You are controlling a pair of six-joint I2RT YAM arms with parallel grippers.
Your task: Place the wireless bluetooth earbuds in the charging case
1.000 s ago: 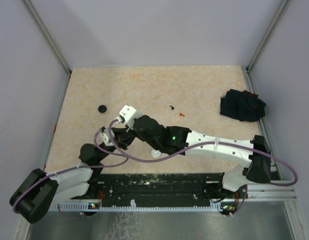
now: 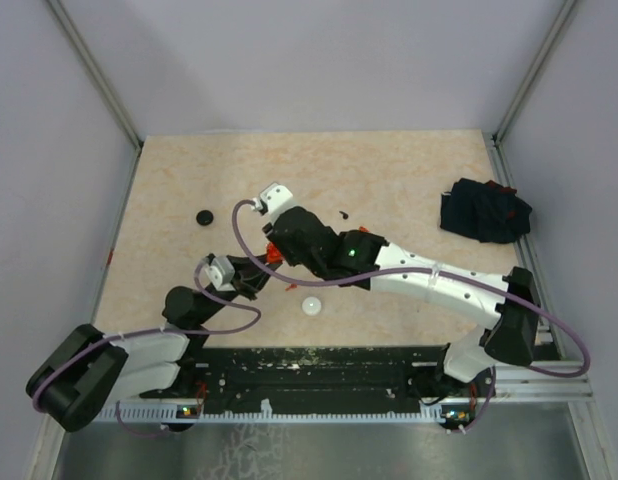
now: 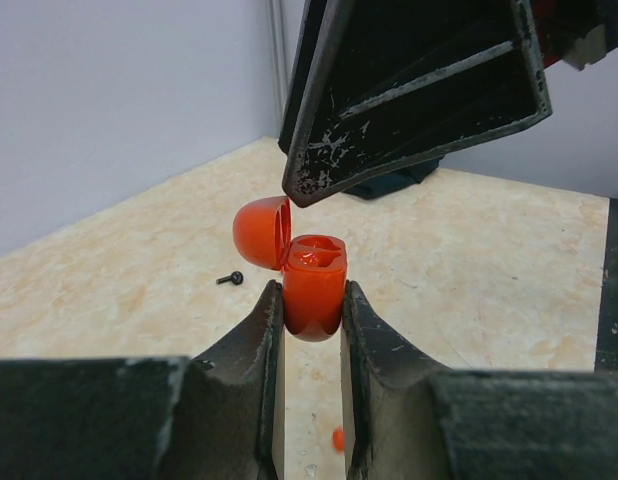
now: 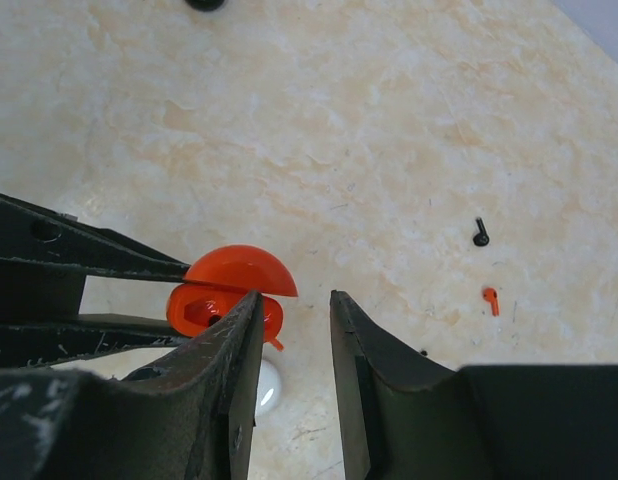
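Note:
The red charging case is held upright between the fingertips of my left gripper, its lid standing open. My right gripper is just above it, its fingers parted, with no earbud visible between them; in the left wrist view its dark body overhangs the case. On the table lie a small black earbud and a small red piece, apparently an earbud.
A white round object lies near the front middle, a black disc at the left, and a dark cloth pile at the right. The back of the table is mostly clear.
My right gripper has moved toward the back of the table and slightly right, uncovering more of the red case in the top view. My left gripper has shifted slightly.

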